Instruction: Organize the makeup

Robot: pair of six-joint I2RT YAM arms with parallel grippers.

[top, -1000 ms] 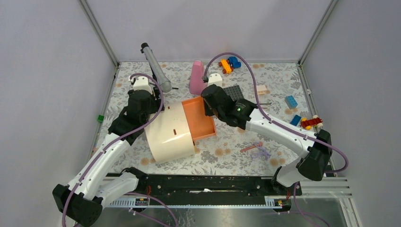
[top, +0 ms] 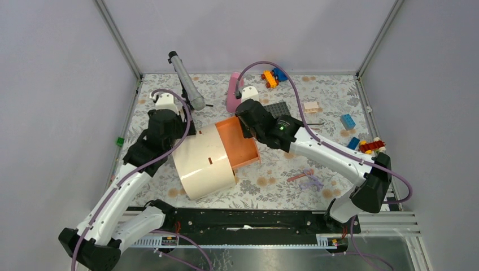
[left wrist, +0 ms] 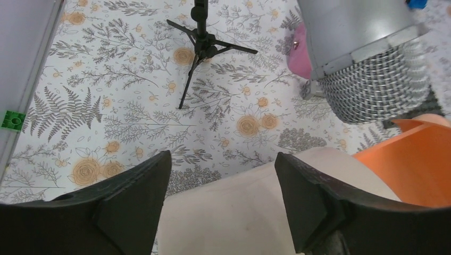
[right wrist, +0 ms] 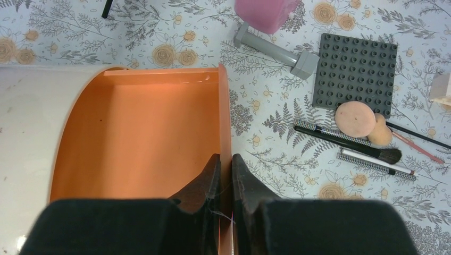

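A cream curved-front box (top: 200,169) lies with its orange drawer (top: 240,147) pulled out to the right. My right gripper is shut on the drawer's upright outer rim. My left gripper is part open above the cream box's back edge, nothing visible held. In the right wrist view, brushes (right wrist: 367,150), a round puff (right wrist: 355,118), a tan sponge (right wrist: 381,133) and a pen (right wrist: 400,168) lie right of the drawer, by a dark grey studded plate (right wrist: 354,71).
A grey cylinder on a tripod (top: 186,79) stands at the back left. A pink object (top: 234,90), toy cars (top: 271,78) and a grey bolt-like piece (right wrist: 268,50) are behind. Blue blocks (top: 347,121) and a red toy (top: 370,147) lie at the right.
My left arm has shifted slightly toward the left. My right gripper has moved very slightly up, and the drawer and the box have turned slightly, their front end shifting toward the front and right.
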